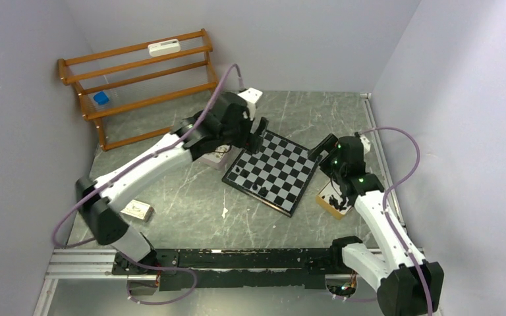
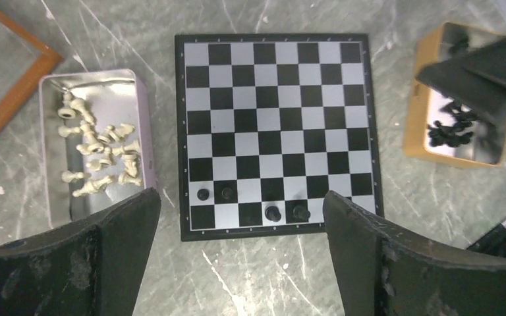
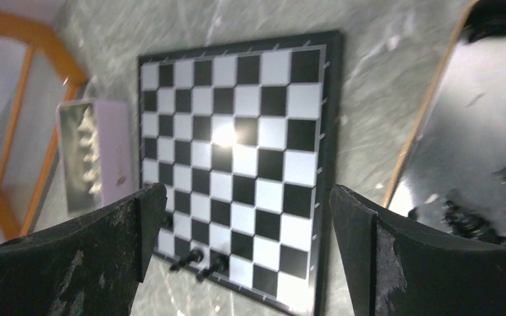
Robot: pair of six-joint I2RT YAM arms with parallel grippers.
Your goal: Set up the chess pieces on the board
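The chessboard (image 2: 278, 131) lies on the table with a few dark pieces along its near edge. In the left wrist view a pair stands at the left, one dark piece (image 2: 203, 194) beside another (image 2: 227, 193), and two more dark pieces (image 2: 273, 214) stand further right. High over the board my left gripper is open and empty. Above the board's right side my right gripper stands open, nothing between its fingers. White pieces (image 2: 99, 148) lie jumbled in a metal tray (image 2: 143, 125); dark pieces (image 2: 453, 131) lie in a yellowish box (image 2: 414, 125).
A wooden rack (image 1: 148, 97) stands at the back left. A small box (image 1: 137, 210) lies on the table at the front left. Bare table (image 1: 211, 227) shows in front of the board.
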